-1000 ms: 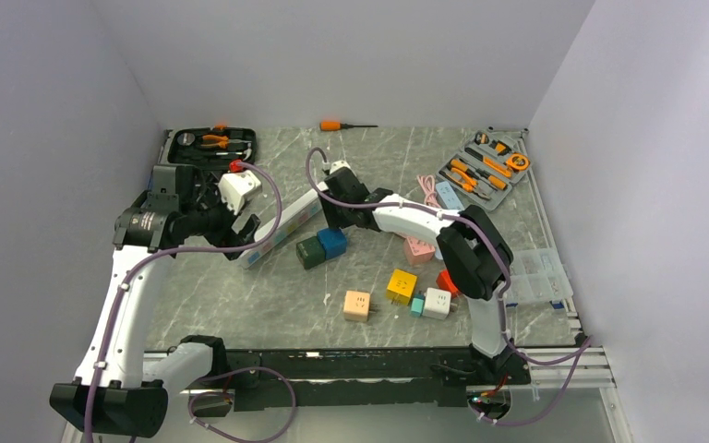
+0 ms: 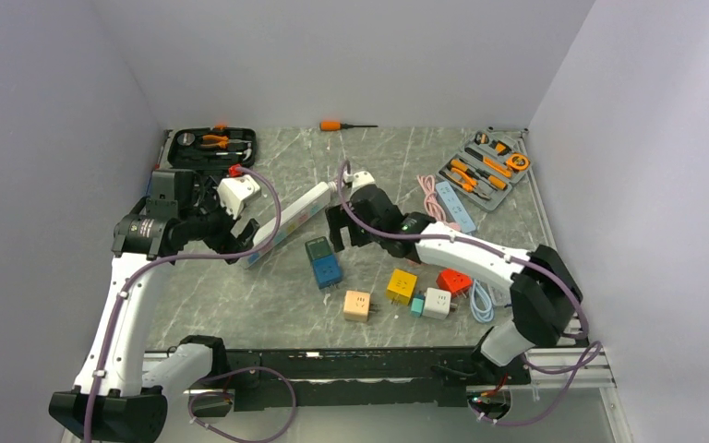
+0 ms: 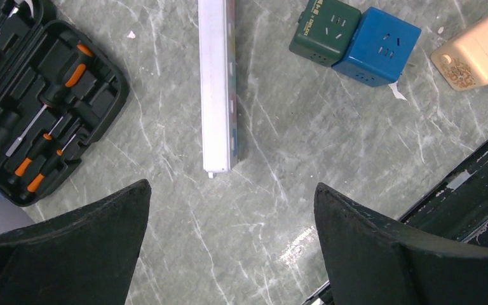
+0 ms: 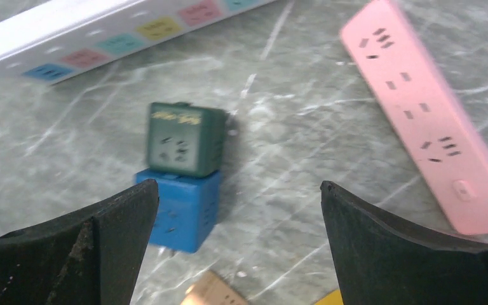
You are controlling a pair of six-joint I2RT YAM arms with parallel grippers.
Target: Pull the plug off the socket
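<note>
A green cube plug and a blue one lie end to end on the mat, touching; the right wrist view shows the green above the blue. My right gripper is open over the mat beside them, empty. My left gripper is open near the lower end of a white power strip, with nothing between its fingers. A pink socket strip shows at the right of the right wrist view.
Yellow, peach, white and red plugs lie toward the front right. Tool cases stand at back left and back right.
My right arm has swung toward the front right and its gripper has risen. The green and blue pair has turned from sideways to lengthways, blue now toward the front. The left arm is nearly still.
</note>
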